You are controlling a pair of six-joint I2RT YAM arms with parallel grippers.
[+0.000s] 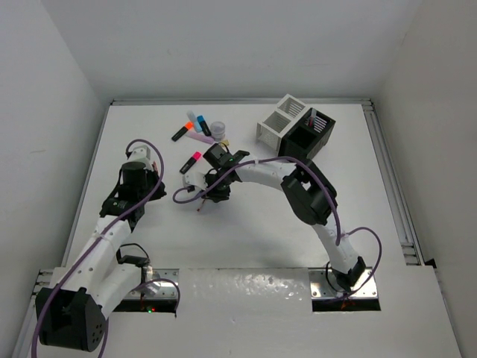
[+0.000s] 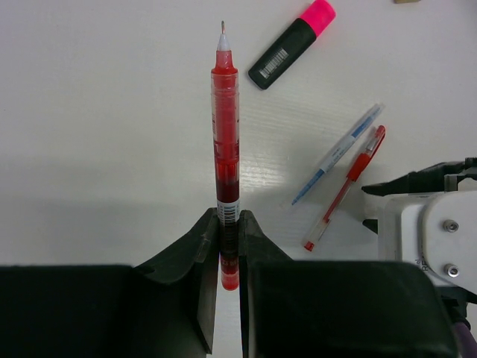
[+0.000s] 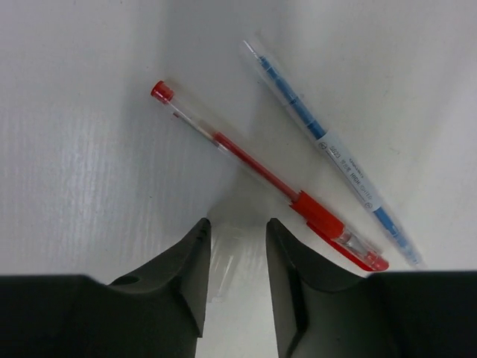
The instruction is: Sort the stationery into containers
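Note:
In the left wrist view a red pen [image 2: 227, 142] points upward in the frame, its lower part clamped by my left gripper. My right gripper is part open above the table, with no pen between its fingers. A second red pen [image 3: 255, 164] lies slantwise just beyond those fingertips, and a blue pen [image 3: 302, 112] lies alongside it, farther off. From above, my right gripper and arm cover most of these two pens. A black highlighter with a pink cap [image 2: 283, 52] rests on the table between the arms. The container set has white compartments [image 1: 270, 125] and black compartments [image 1: 297, 142].
Toward the back left lie a black highlighter with an orange end [image 1: 181, 132], a black one with a blue end [image 1: 203, 125] and a purple item [image 1: 200, 138], near a clear round tape roll [image 1: 219, 128]. Front and right table areas are clear.

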